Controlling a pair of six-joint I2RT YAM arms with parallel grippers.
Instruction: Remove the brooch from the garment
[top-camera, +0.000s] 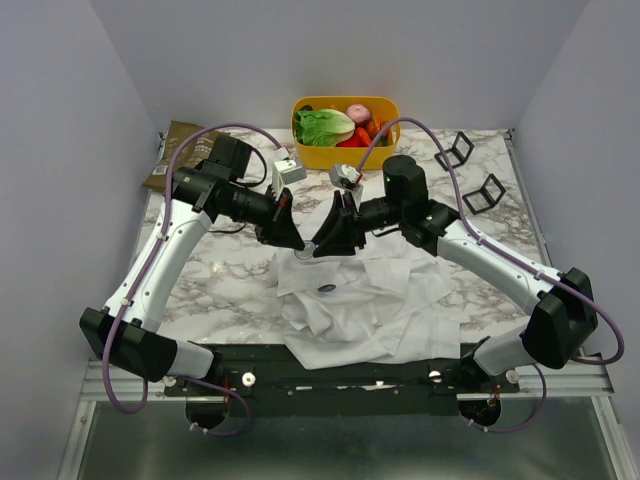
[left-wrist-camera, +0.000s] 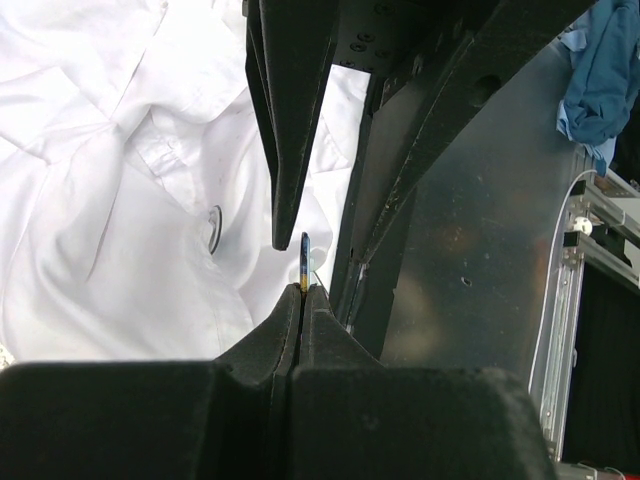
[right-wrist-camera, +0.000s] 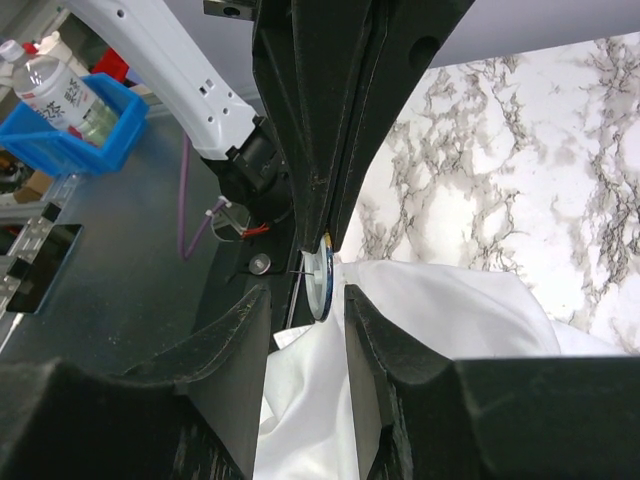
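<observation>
The brooch (top-camera: 305, 251), a pale round disc with a gilt edge, is pinched by its rim in my left gripper (top-camera: 299, 244), which is shut on it. Seen in the right wrist view, the brooch (right-wrist-camera: 320, 280) hangs edge-on with a thin pin sticking out from its back. My right gripper stands open, its fingers on either side of the disc's lower part with gaps showing. In the left wrist view the brooch (left-wrist-camera: 305, 262) appears between the right fingers. The white garment (top-camera: 350, 310) lies crumpled below; a dark oval (top-camera: 327, 288) sits on its fabric.
A yellow basket (top-camera: 345, 158) of vegetables stands at the back. Black frames (top-camera: 487, 194) lie at the back right, and a brown bag (top-camera: 170, 157) at the back left. The marble table (top-camera: 220, 290) is bare left of the garment. Both arms meet closely over the middle.
</observation>
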